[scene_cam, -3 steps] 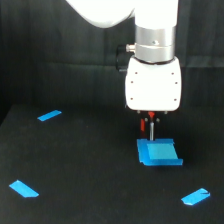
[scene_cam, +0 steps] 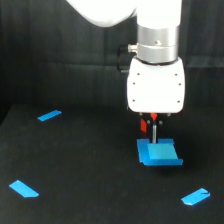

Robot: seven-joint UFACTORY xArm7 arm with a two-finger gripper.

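Note:
A blue square [scene_cam: 161,153] with a lighter blue upper face lies on the dark table, right of centre. My gripper [scene_cam: 154,138] points straight down over its back part, under the white hand [scene_cam: 156,88]. The fingers show only as one narrow metallic strip, so the gap between them cannot be judged. Whether the tips touch the blue square is also unclear. Small red parts [scene_cam: 143,125] show beside the fingers, just under the hand.
Blue strips lie flat on the table: one at the back left [scene_cam: 49,115], one at the front left [scene_cam: 23,188] and one at the front right [scene_cam: 195,197]. Dark, bare table spreads widely to the left and in front. A dark curtain hangs behind.
My arm and gripper have shifted slightly to the right. The blue square and the blue strips are where they were.

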